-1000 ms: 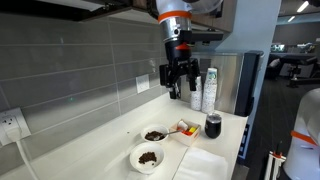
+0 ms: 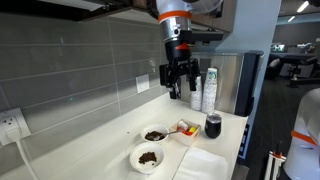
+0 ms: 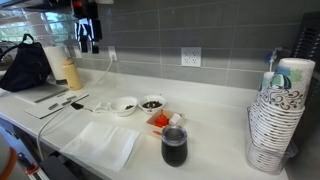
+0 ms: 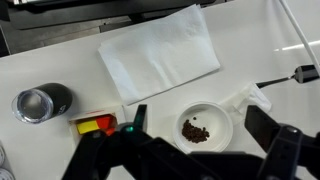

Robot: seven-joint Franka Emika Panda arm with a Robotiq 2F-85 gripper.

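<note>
High above the counter, my gripper (image 2: 180, 82) hangs pointing down, its fingers spread apart and nothing between them. From the wrist, the open gripper frames a white bowl (image 4: 221, 110) holding dark brown bits (image 4: 194, 132). Two such bowls stand on the counter in exterior view 1, a nearer bowl (image 2: 137, 166) and a farther bowl (image 2: 150, 139). A white cloth or paper sheet (image 4: 160, 53) lies flat. Beside it are a dark cylindrical container (image 3: 175, 147) and a small open box (image 4: 75, 128) with red and yellow items (image 4: 100, 123).
Tall stacks of paper cups (image 3: 273, 120) stand at the right in exterior view 2. A dark-handled utensil (image 4: 303, 74) lies near the bowl in the wrist view. Grey tiled wall (image 3: 150, 50) backs the counter, and open counter surface (image 3: 215, 110) lies right of the small box.
</note>
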